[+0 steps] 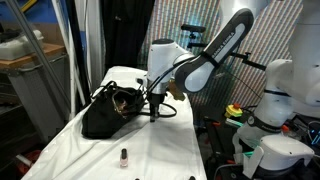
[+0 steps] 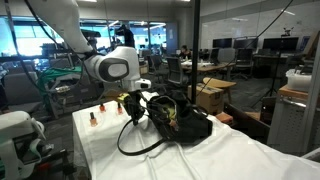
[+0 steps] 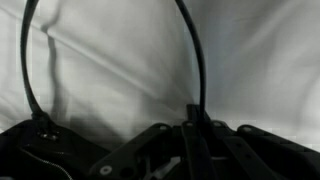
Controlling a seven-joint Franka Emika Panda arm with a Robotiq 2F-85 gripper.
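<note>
A black bag lies on the white cloth in exterior view 1, with its strap looping off toward my arm. My gripper points down beside the bag, over the cloth. From exterior view 2, the bag is seen with the long strap curving onto the cloth in front of it. In the wrist view a dark strap runs from the top edge down into my gripper, which is shut on it. The fingertips are dark and hard to make out there.
A small reddish bottle stands on the cloth, away from the bag. Toward the arm's side in exterior view 2, several small bottles are spread about. The cloth's near part is clear. A cardboard box is behind the table.
</note>
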